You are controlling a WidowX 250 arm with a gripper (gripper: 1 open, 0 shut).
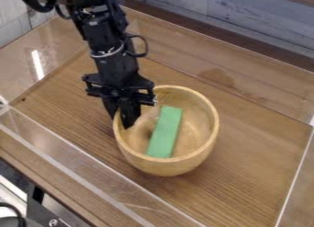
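Note:
A tan bowl (196, 143) sits on the wooden table, with a green block (164, 131) lying inside it toward the middle. My black gripper (128, 113) reaches down to the bowl's left rim, its fingertips at or over that rim. The fingers are dark and overlap each other, so I cannot tell how wide they stand or whether the rim is between them.
The wooden table (245, 102) is clear behind and to the right of the bowl. A wall runs along the back. A pale strip and dark gear border the table at the lower left.

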